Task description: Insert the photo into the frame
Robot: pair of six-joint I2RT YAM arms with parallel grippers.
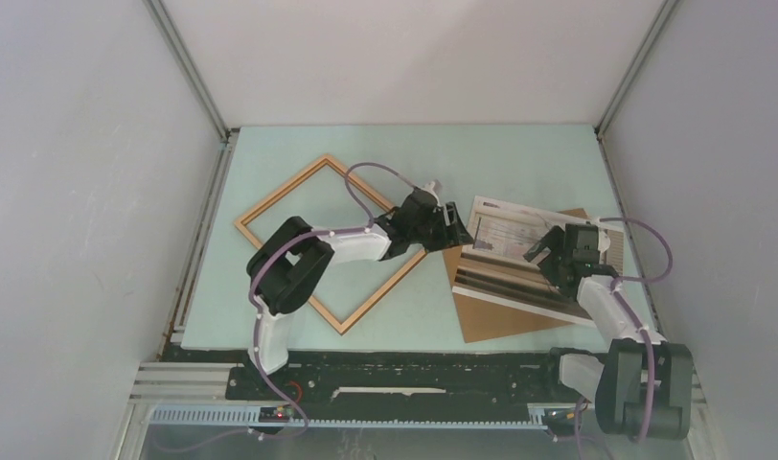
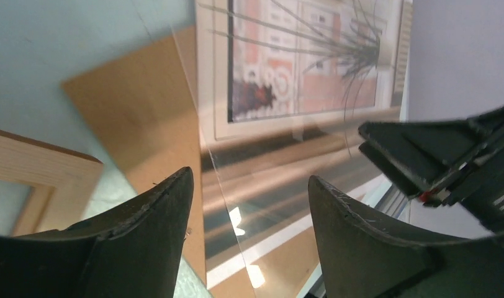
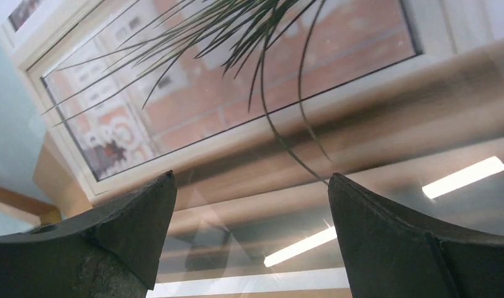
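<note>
The photo [image 1: 500,238], a printed sheet with a window scene and brown bands, lies at the right of the table on a brown backing board [image 1: 476,326]. An empty wooden frame [image 1: 280,190] rests flat to the left, one corner close to the board. Above the photo's left edge is my left gripper [image 1: 462,230], its fingers [image 2: 159,220] apart with nothing held. My right gripper [image 1: 536,253] hovers over the right part of the photo, open and empty; in its wrist view the printed sheet [image 3: 237,174] shows between and beyond the fingers.
Bright reflections [image 3: 463,177] streak the glossy surface over the photo. A side wall [image 1: 720,192] stands close to the right arm. Bare table [image 1: 519,158] extends behind the photo.
</note>
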